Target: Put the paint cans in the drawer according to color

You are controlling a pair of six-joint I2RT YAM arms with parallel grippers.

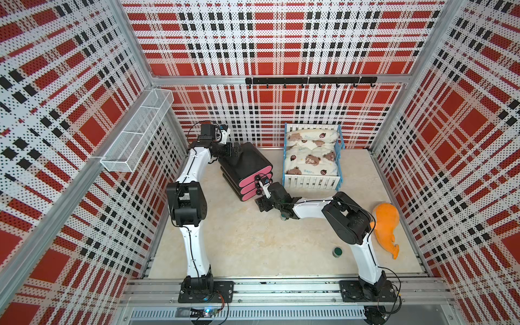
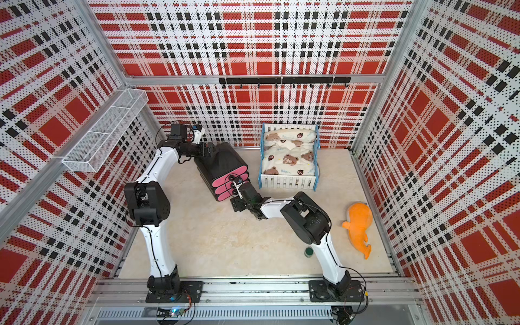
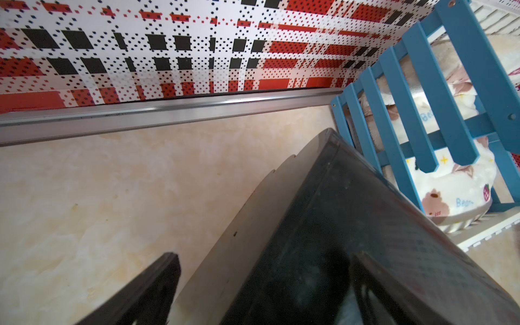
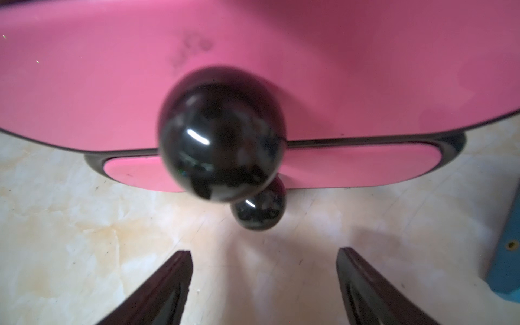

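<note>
A black drawer cabinet (image 1: 249, 162) with stacked pink fronts (image 2: 230, 181) and round black knobs (image 4: 222, 132) stands left of centre. All drawers look shut. At its back left, my left gripper is open, one finger over the black top and the other beyond its edge; contact cannot be told. My right gripper is open in front of the lower drawers, its fingertips below a small lower knob (image 4: 260, 205) with nothing between them. One paint can with a dark green lid (image 1: 337, 252) stands front right. Another can (image 1: 283, 216) is mostly hidden under the right arm.
A blue and white toy bed (image 1: 311, 157) stands close to the cabinet's right. An orange plush (image 1: 385, 230) lies at the far right. Open tabletop (image 1: 243, 243) stretches across the front middle. A white wire basket (image 1: 138, 130) hangs on the left wall.
</note>
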